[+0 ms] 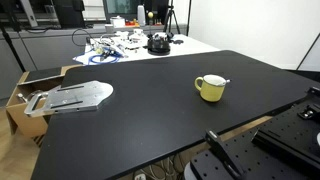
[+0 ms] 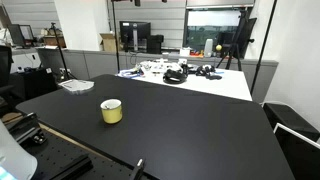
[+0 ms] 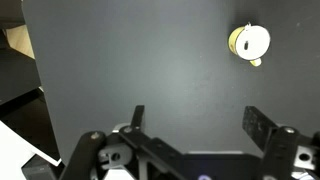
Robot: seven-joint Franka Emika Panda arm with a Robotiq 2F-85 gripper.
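Observation:
A yellow mug (image 1: 210,89) with a pale inside stands upright on the dark table, near its front edge in exterior view 1. The same mug (image 2: 111,112) is left of the middle in exterior view 2. From above, in the wrist view, the mug (image 3: 249,42) is at the upper right with a small dark mark or object inside. My gripper is open above the table, its fingers wide apart with nothing between them. The mug lies well off from the fingers, beyond the right one.
A flat silver-grey metal slotted plate (image 1: 70,97) lies on the far left of the table in exterior view 1. Cables and clutter (image 1: 120,42) sit on a white table behind. Most of the dark tabletop (image 2: 200,120) is bare.

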